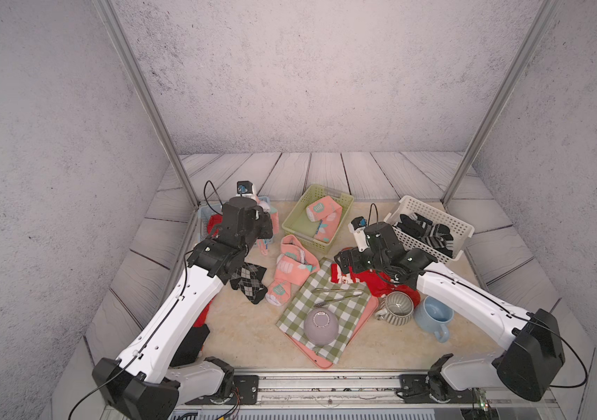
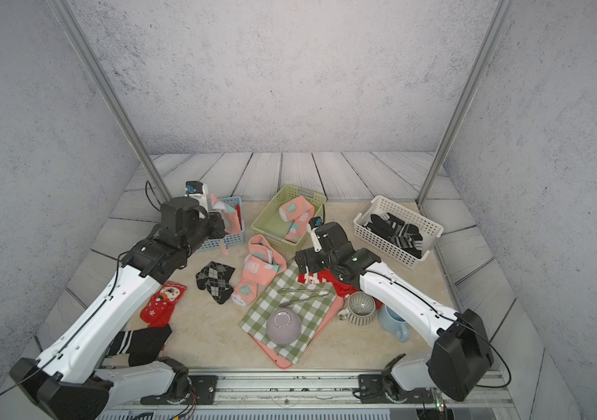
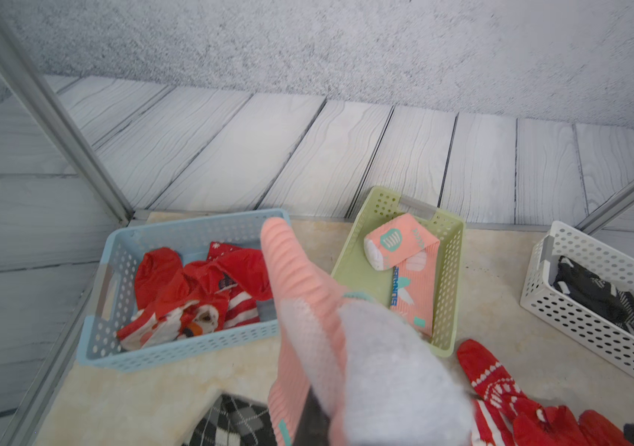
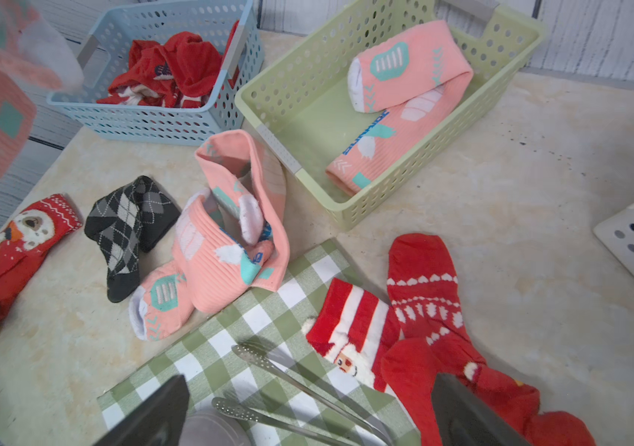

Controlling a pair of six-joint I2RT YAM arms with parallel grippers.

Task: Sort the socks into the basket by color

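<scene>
A pink sock (image 3: pixel 305 297) with a white toe hangs from my left gripper (image 1: pixel 264 225), which is shut on it; the sock hides the fingers in the left wrist view. Another pink pair (image 4: pixel 212 245) lies folded on the table and the checked cloth's corner. One pink pair (image 4: pixel 406 96) rests inside the green basket (image 4: pixel 287 167). Red socks fill the blue basket (image 3: pixel 190 349), and dark ones lie in the white basket (image 1: pixel 459 227). Over the loose red socks (image 4: pixel 428 327) my right gripper stands open, holding nothing.
A black argyle sock (image 4: pixel 127 230), a red sock (image 2: pixel 164 302) and a striped dark sock (image 2: pixel 140 343) lie at the left. An upturned bowl (image 1: pixel 321 326) and tongs (image 4: pixel 302 390) sit on the checked cloth. A striped cup (image 1: pixel 396 308) and a blue mug (image 1: pixel 432 316) stand front right.
</scene>
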